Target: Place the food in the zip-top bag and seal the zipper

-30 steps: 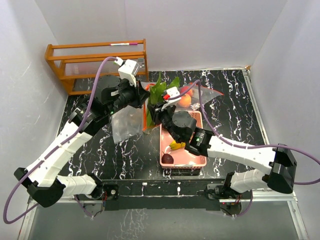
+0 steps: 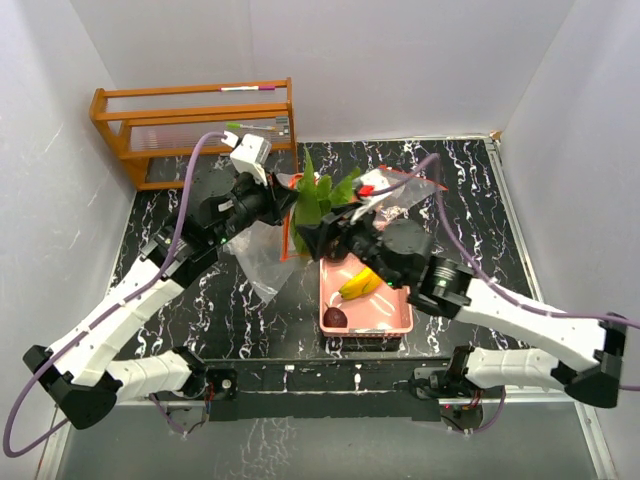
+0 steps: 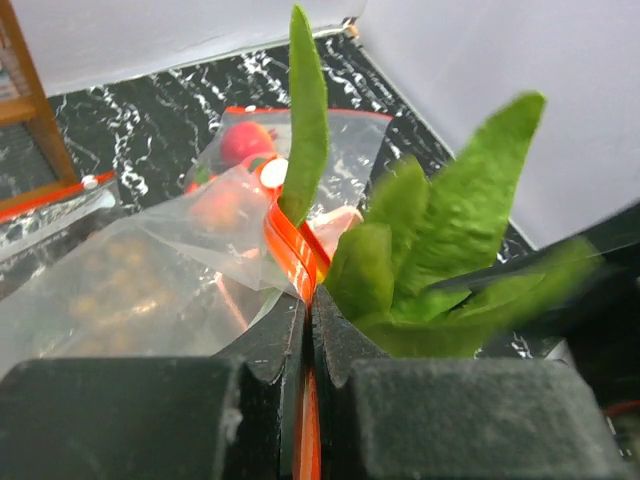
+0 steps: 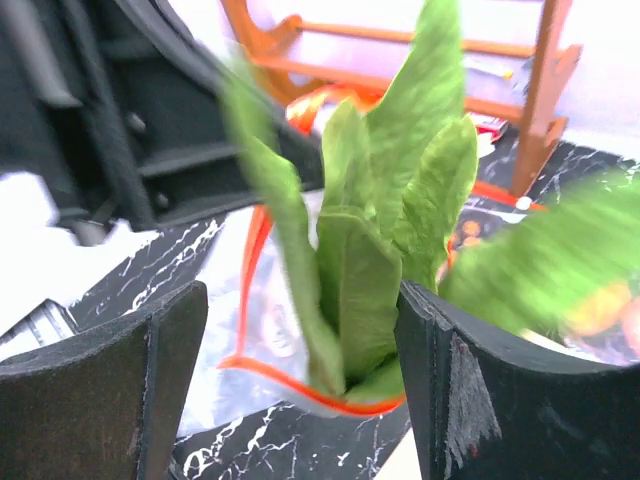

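My left gripper is shut on the orange zipper edge (image 3: 292,245) of a clear bag (image 3: 120,290) in the left wrist view, holding it upright. Green leafy pods (image 4: 360,290) stand up in the bag mouth, with the orange rim curving under them in the right wrist view. My right gripper (image 2: 330,226) is at the right of the leaves, its fingers spread at their base in the right wrist view; whether they touch the leaves is unclear. The pink tray (image 2: 365,325) holds a banana (image 2: 360,283) and a dark round item (image 2: 335,317).
Bags with peach-like fruit (image 3: 243,142) lie behind at the right. A wooden rack (image 2: 190,112) stands at the back left. Bare marble counter shows at the right edge.
My right arm has shifted right and toward the front, uncovering more of the leaves. The left gripper has moved slightly, and the bag below it hangs further toward the front.
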